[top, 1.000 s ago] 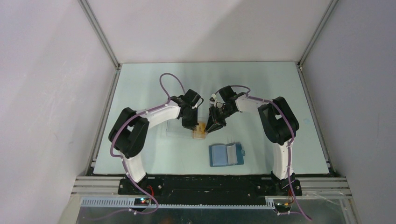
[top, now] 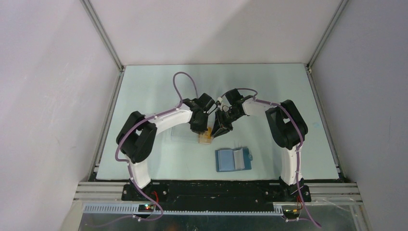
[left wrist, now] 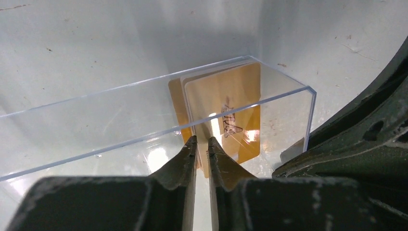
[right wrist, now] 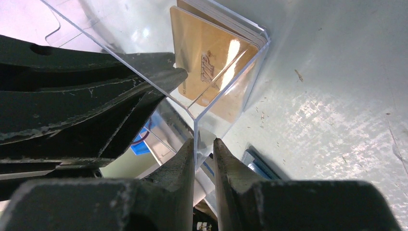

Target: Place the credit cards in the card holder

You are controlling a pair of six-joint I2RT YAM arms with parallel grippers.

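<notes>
Gold credit cards (left wrist: 226,125) (right wrist: 211,62) stand stacked at the end of a clear acrylic box (left wrist: 96,120) (top: 183,134), near the table's centre. My left gripper has its fingertips at the front card, a narrow gap between them; whether a card is pinched there I cannot tell. My right gripper is shut on the box's corner, beside the cards. A blue card holder (top: 226,160) with a grey section lies nearer the front, right of centre.
Both arms meet closely over the box, the grippers almost touching. The white table (top: 144,82) is clear at the back and sides, with walls around it.
The left arm has shifted slightly to the right in the top view over the last second. The right arm and box look unchanged.
</notes>
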